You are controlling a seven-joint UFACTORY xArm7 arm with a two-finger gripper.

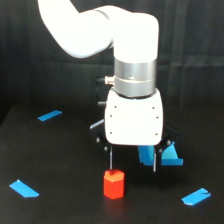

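Observation:
A small red hexagonal block (114, 184) stands on the dark table, towards the front and a bit left of centre. Above and slightly behind it, as far as this view shows, hangs my white gripper (132, 169), pointing down. Its two thin dark fingers (154, 160) are wide apart with dark table and part of a blue piece seen between them. The left finger ends in line with the block's top, but whether they touch I cannot tell. Behind the right finger lies a blue piece (170, 155), partly hidden by the gripper body.
Blue tape strips mark the dark surface at the back left (50, 115), front left (24, 188) and front right (196, 197). Bare table lies around the block, and a dark curtain (35, 60) hangs behind.

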